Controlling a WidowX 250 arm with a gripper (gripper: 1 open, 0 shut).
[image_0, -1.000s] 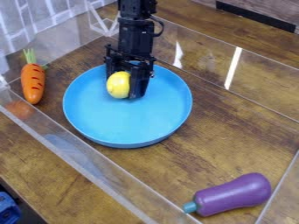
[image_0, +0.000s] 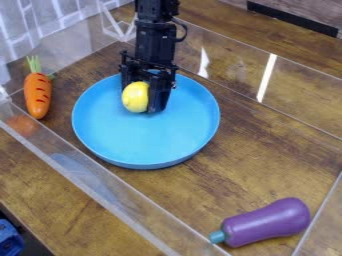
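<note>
My black gripper reaches down from the top centre to the back part of a blue plate, right at a yellow object that rests there. The black fingers are around or against the yellow object's back and right side. Whether they are shut on it I cannot tell, as the gripper's own body hides the contact.
An orange toy carrot lies left of the plate. A purple toy eggplant lies at the front right. Clear walls edge the wooden table, and a blue object shows at the lower left corner. The table's right middle is clear.
</note>
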